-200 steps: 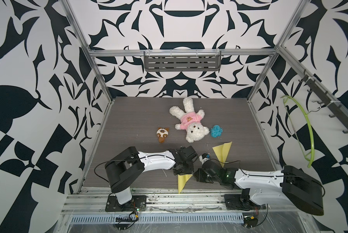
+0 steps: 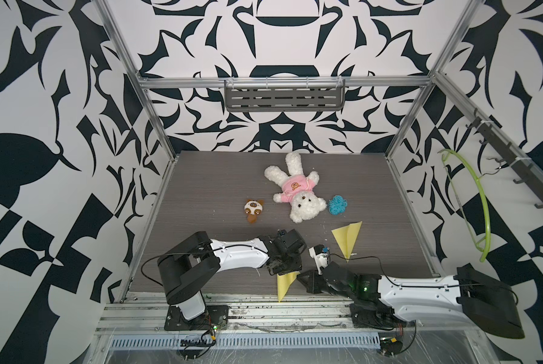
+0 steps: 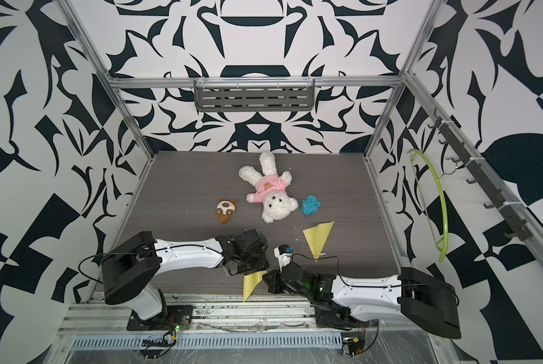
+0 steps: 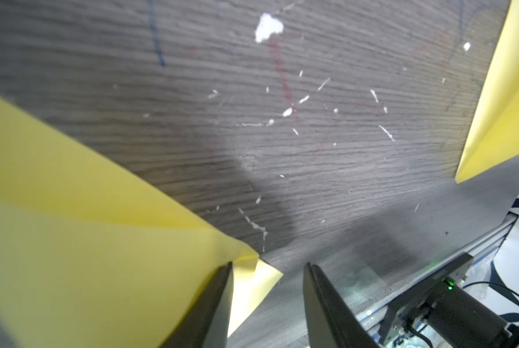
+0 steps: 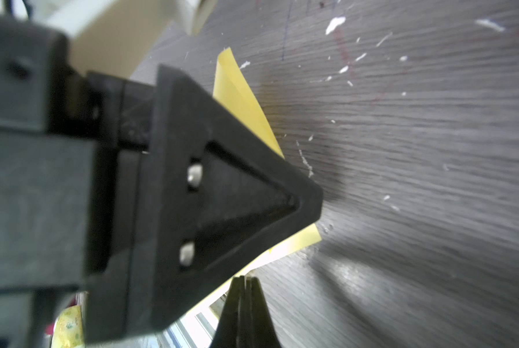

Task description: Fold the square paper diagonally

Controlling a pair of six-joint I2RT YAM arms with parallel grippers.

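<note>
A folded yellow paper (image 2: pixel 286 285) lies at the table's front middle, partly under the arms. In the left wrist view my left gripper stands part open, one finger over the paper's tip, where a small corner bends. In the right wrist view my right gripper is shut, nothing visible between its fingers; the black body of the other gripper hides much of the paper behind it. A second folded yellow paper (image 3: pixel 318 236) lies to the right, behind my right arm.
A white bear in pink (image 2: pixel 295 188), a brown toy (image 2: pixel 253 209) and a blue ball (image 2: pixel 338 204) lie further back. The table's back corners are clear; its front edge is a metal rail.
My right arm has shifted right and a little toward the front. The left arm has moved slightly left and frontward.
</note>
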